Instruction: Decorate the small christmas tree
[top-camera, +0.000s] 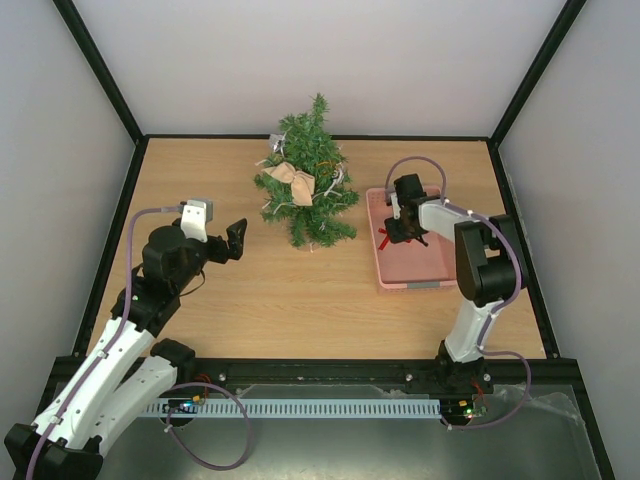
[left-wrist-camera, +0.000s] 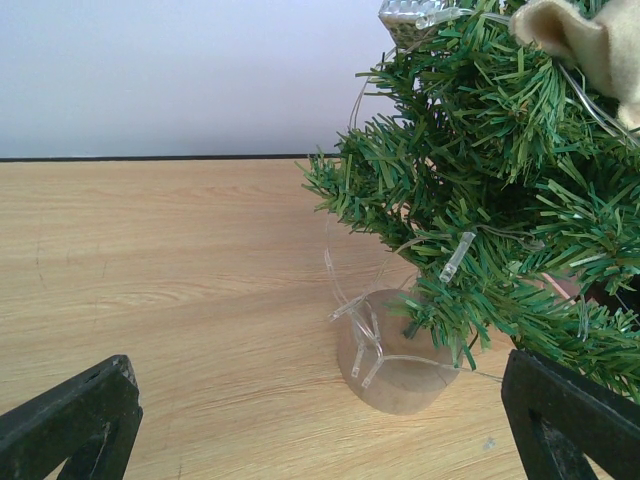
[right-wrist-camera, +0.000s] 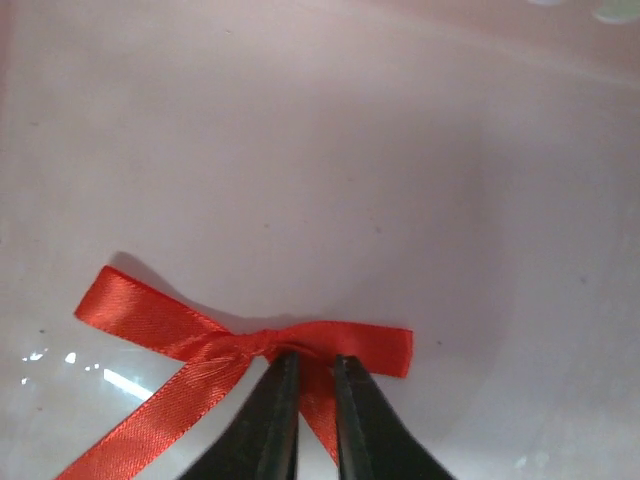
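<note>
The small green tree stands at the back middle, a beige bow and clear light strings on it; its base shows in the left wrist view. My left gripper hangs open left of the tree, empty. In the pink bin, a red ribbon bow lies on the floor. My right gripper is down at the bow's knot, fingertips close together on or over the ribbon; whether they grip it I cannot tell.
The bin stands right of the tree. Bare tabletop is free in front of the tree and at the back left. Walls enclose the back and sides.
</note>
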